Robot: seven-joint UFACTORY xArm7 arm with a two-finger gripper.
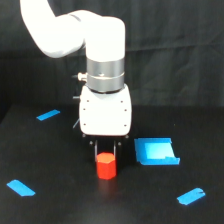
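Note:
A red block [106, 166] with a faceted front stands on the dark table, below the white arm's hand. My gripper [106, 149] points straight down at it, and its dark fingers are drawn in to about the block's width, shut on its upper part. The block hides the fingertips in part, so the exact contact is hard to see. No gap shows between the block and the table.
A blue square tray [157, 151] lies just right of the gripper. Flat blue strips mark the table at the back left [48, 115], front left [20, 188] and front right [191, 196]. Otherwise the dark surface is clear.

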